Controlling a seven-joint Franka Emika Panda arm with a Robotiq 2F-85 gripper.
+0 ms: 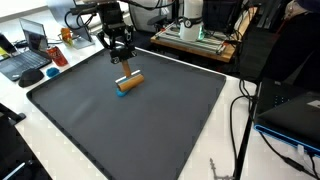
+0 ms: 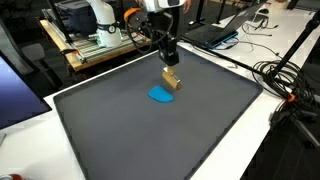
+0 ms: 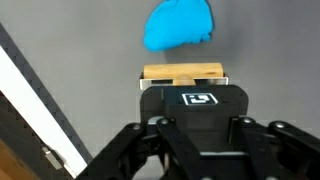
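Note:
A wooden tool with a bar-shaped head (image 1: 130, 82) and an upright handle (image 1: 126, 68) is in my gripper (image 1: 124, 60), which is shut on the handle. In exterior view 2 the wooden head (image 2: 173, 83) is just beside a flat blue piece (image 2: 160, 94). The wrist view shows the bar (image 3: 160, 71) crosswise below the gripper, with the blue piece (image 3: 178, 25) ahead of it and a grey gap between them. From exterior view 1 the bar covers much of the blue piece (image 1: 121, 93). Whether the bar touches the table cannot be made out.
The dark grey tabletop (image 1: 140, 130) is otherwise bare around the tool. Off its far left corner stand a laptop (image 1: 35, 40) and a red-topped item (image 1: 57, 55). Cables (image 2: 275, 75) lie beyond the table's edge in exterior view 2.

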